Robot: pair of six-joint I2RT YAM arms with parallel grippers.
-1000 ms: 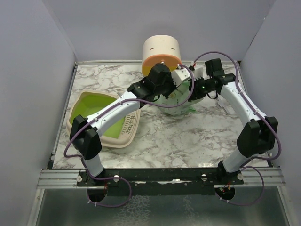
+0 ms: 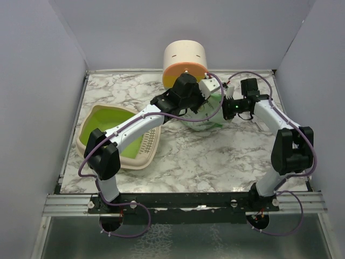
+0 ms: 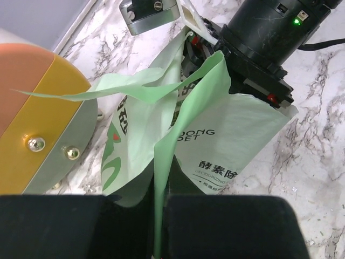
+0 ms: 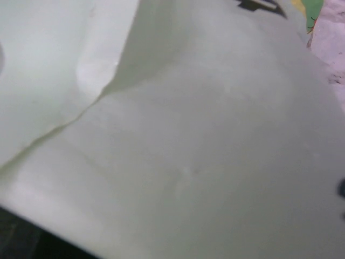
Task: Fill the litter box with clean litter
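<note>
A pale green litter bag (image 2: 205,121) with dark printing stands at the back middle, largely under my arms. My left gripper is shut at the bag's top, a thin green strip of it running between the fingers. My right gripper (image 2: 229,108) is at the bag's right side, shut on it; the bag (image 4: 178,129) fills the right wrist view, so its fingertips are hidden there. The litter box (image 2: 102,124), cream with a green inside, sits on the left; no litter shows in the visible part.
A white cylinder with an orange and yellow face (image 2: 183,51) stands at the back, just behind the bag. Grey walls close in both sides and the back. The front middle and right of the marble surface (image 2: 215,167) are clear.
My right arm has moved a little down and to the right in the top view, at the bag's side. My left arm has barely moved.
</note>
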